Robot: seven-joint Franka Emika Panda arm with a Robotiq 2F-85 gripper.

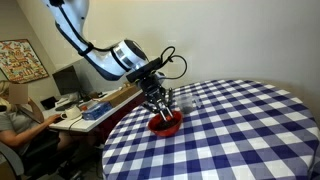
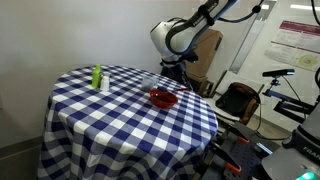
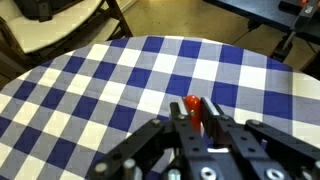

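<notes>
My gripper is shut on a small red object (image 3: pixel 194 103), seen between its fingertips in the wrist view. What that object is cannot be made out. A red bowl (image 1: pixel 176 127) stands on the checkered table, and in exterior view 1 my gripper overlaps it from above. The bowl (image 2: pixel 162 99) is also in plain sight in exterior view 2, with the arm behind it. In the wrist view, only tablecloth shows under the fingers, and the bowl is out of sight.
A clear container (image 1: pixel 188 100) stands behind the bowl. A green bottle (image 2: pixel 97 77) and a white bottle (image 2: pixel 105 84) stand farther along the blue-and-white checkered table (image 1: pixel 235 135), which has wide free room. Chairs lie beyond the table's edge, and a person sits at left.
</notes>
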